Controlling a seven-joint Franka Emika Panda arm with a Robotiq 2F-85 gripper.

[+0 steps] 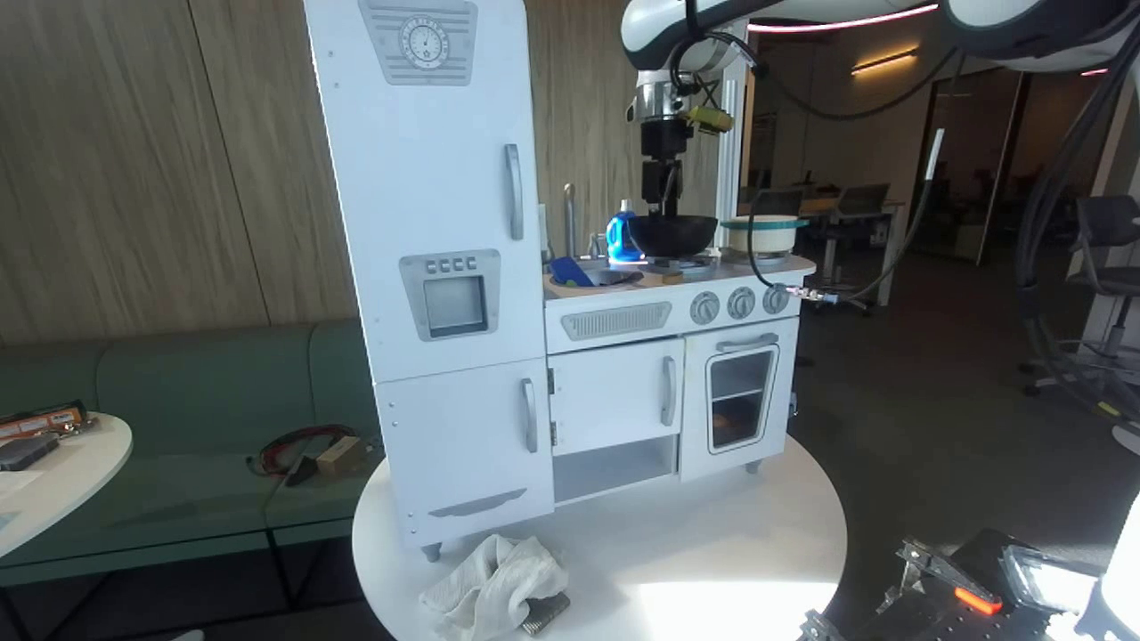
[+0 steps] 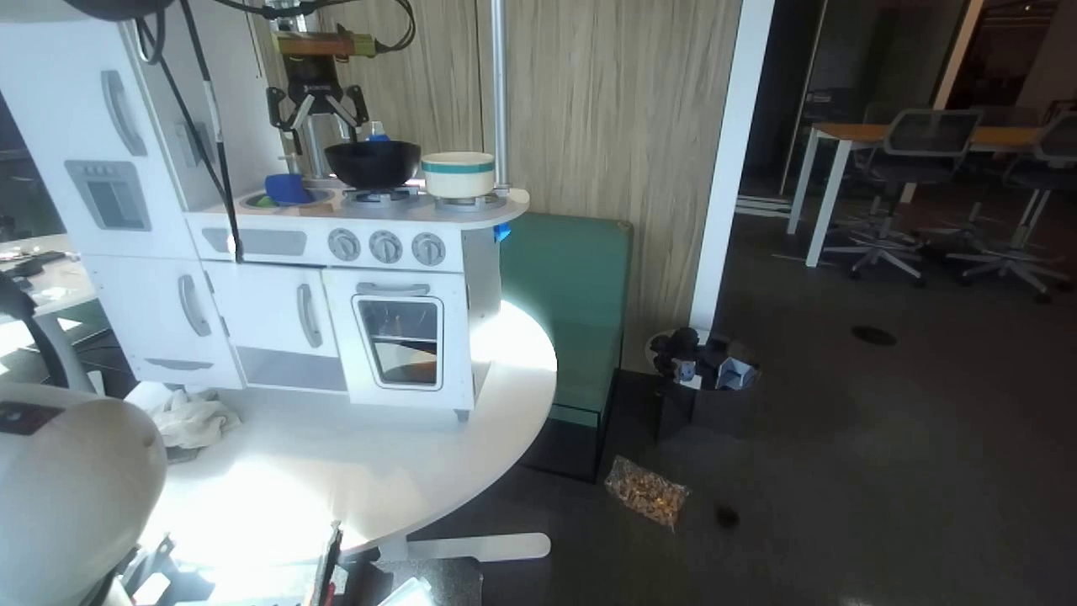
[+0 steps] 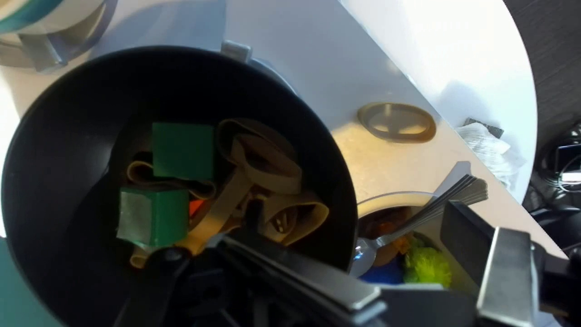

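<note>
The black pan sits on the stove top. Inside it, in the wrist view, lie two green blocks and several tan looped strips, with a bit of orange among them. My gripper points down and is open at the pan's sink side. One finger reaches over the pan's inside, its dark tip in front of the strips; the other finger stands outside the rim, over the sink side. I see nothing clamped between them. Whether the inner tip touches the strips cannot be told.
A white pot with a teal rim stands right of the pan. The sink holds a blue item, a yellow-green fuzzy thing and a spoon. A tan ring lies on the counter. A blue bottle stands behind.
</note>
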